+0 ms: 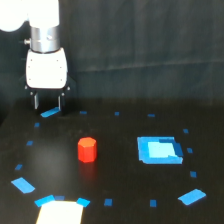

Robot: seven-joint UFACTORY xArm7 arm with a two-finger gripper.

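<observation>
A red block with an angular, roughly hexagonal outline sits on the black table, left of the middle. To its right lies a flat, bright blue square piece with a white patch in its middle; whether it is a shallow tray or a flat sheet is hard to tell. At the upper left hangs my white gripper, pointing down, apart from the red block and behind it. Its two fingers stand apart, and nothing shows between them.
Several small blue marks dot the table. Longer blue strips lie at the left front and right front. A pale cream object is cut off by the bottom edge. Bare table separates the red block from the blue square.
</observation>
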